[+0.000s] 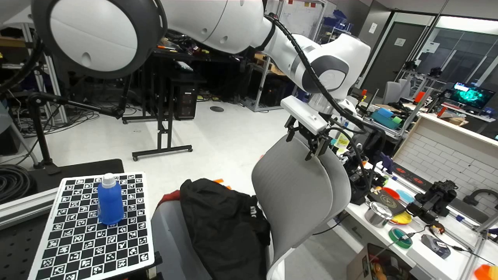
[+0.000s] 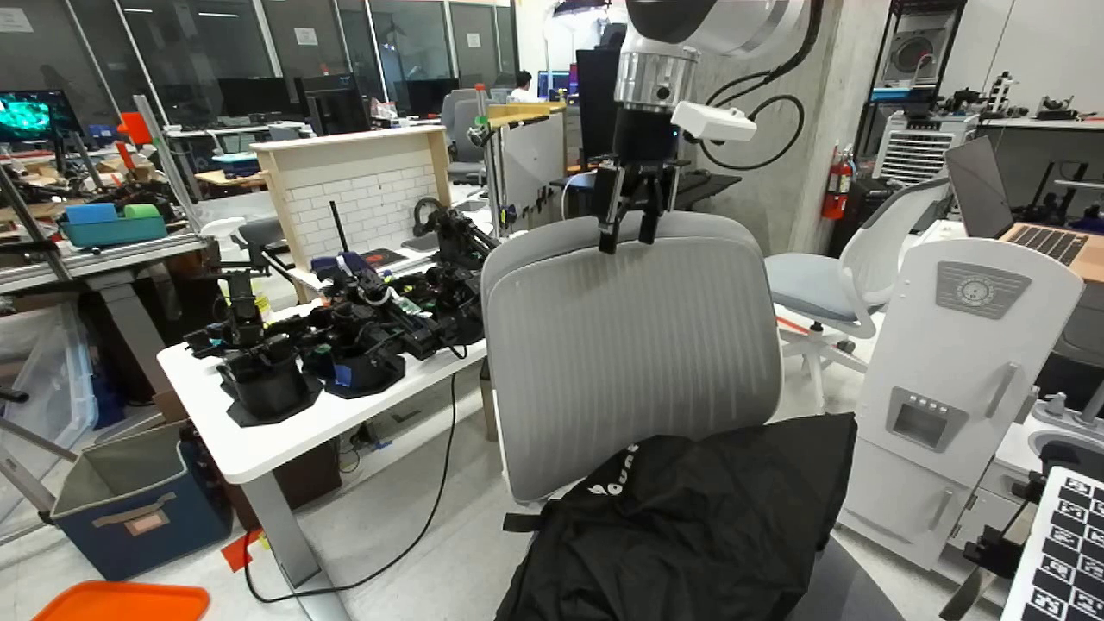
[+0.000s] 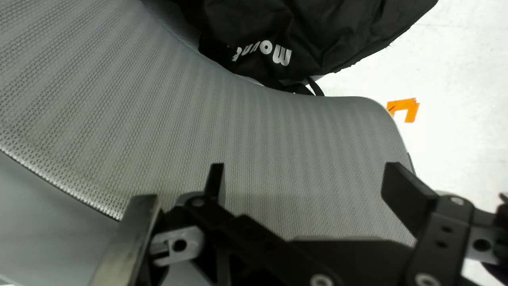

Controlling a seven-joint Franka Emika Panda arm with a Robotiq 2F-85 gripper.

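My gripper stands open at the top of the grey chair's backrest, its fingers pointing down. In exterior view 2 the gripper overlaps the top edge of the backrest; whether they touch, I cannot tell. From the wrist, the fingers of the gripper are wide apart, with grey mesh beyond them and nothing held. A black cloth item with white lettering lies crumpled on the seat, against the backrest's lower part; the same black cloth fills the wrist view's top.
A blue bottle with a white cap stands upright on a checkered marker board. Beside the chair is a white table crowded with black devices. A toy fridge stands at the chair's other side. Open floor lies behind the chair.
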